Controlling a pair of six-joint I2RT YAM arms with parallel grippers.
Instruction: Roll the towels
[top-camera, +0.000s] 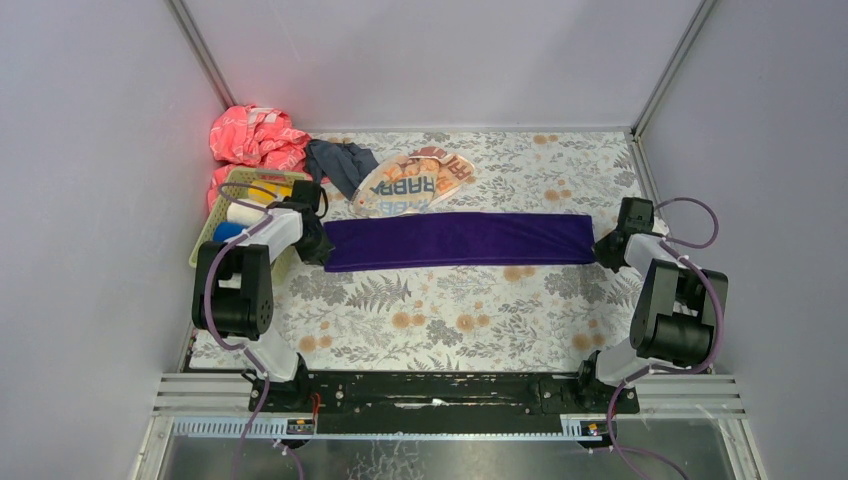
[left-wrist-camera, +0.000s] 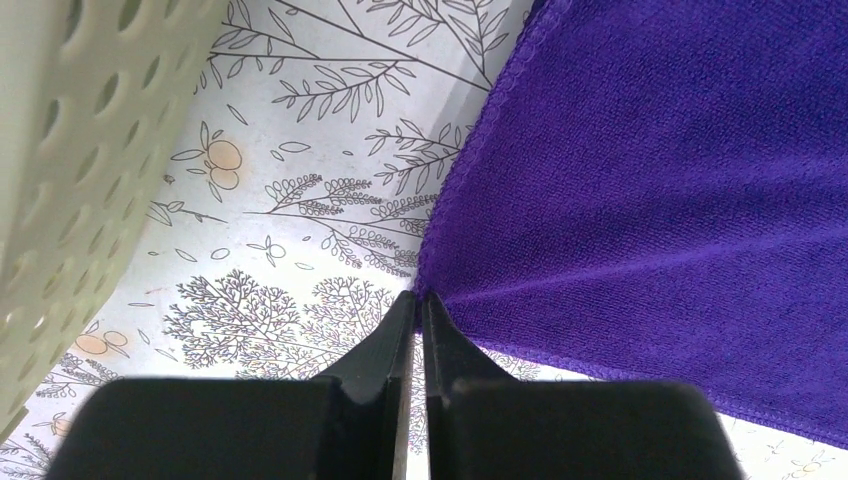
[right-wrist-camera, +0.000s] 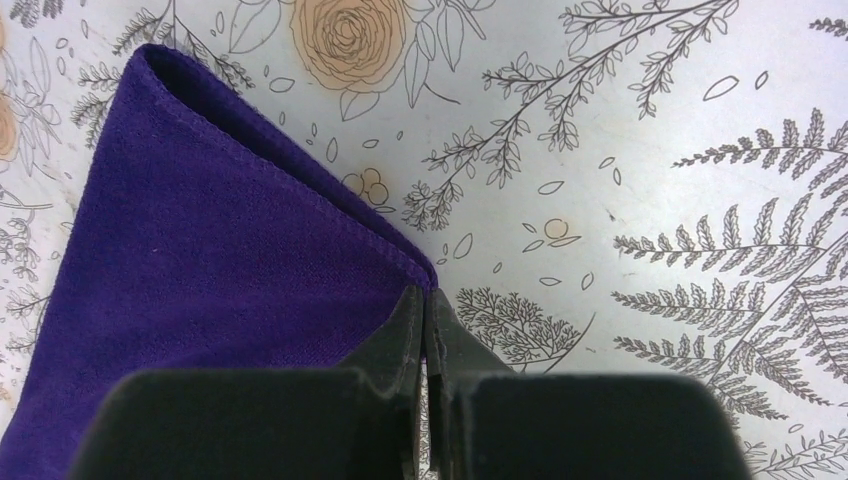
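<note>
A purple towel (top-camera: 460, 240) lies as a long, narrow strip across the middle of the table. In the left wrist view, the corner of the towel (left-wrist-camera: 620, 200) runs up to the tips of my left gripper, which is shut on its edge. My right gripper is shut on the towel's opposite end (right-wrist-camera: 230, 230), where the folded layers meet at the corner. From above, the left gripper (top-camera: 322, 252) is at the strip's left end and the right gripper (top-camera: 603, 255) at its right end.
A basket (top-camera: 203, 225) holding rolled towels stands at the left, close beside the left arm. Behind it lie a pink cloth (top-camera: 258, 140), a dark grey cloth (top-camera: 342, 162) and a printed cloth (top-camera: 415, 182). The table (top-camera: 450, 325) in front of the towel is clear.
</note>
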